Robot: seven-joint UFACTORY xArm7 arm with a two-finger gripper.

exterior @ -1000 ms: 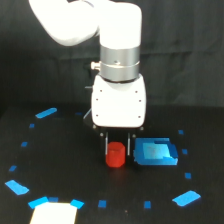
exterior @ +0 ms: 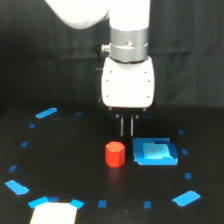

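Note:
A small red block [exterior: 115,154] with a roughly six-sided outline sits on the dark table near the middle of the view. Close on its right lies a blue square tray [exterior: 142,161] with a lighter blue patch [exterior: 157,151] inside. My gripper [exterior: 126,126], under the white hand of the arm, hangs higher than both, between block and tray in the picture. Its dark fingers blur into the black background, and whether they are open or shut does not show clearly. The red block is apart from them.
Blue tape strips [exterior: 186,198] and small blue marks are scattered over the dark table. A pale square [exterior: 53,214] lies at the front left edge. Right and left of the middle, the surface looks free.
My gripper has risen and shifted to the right, off the red block that it was around or just behind. The block and the tray have stayed in place.

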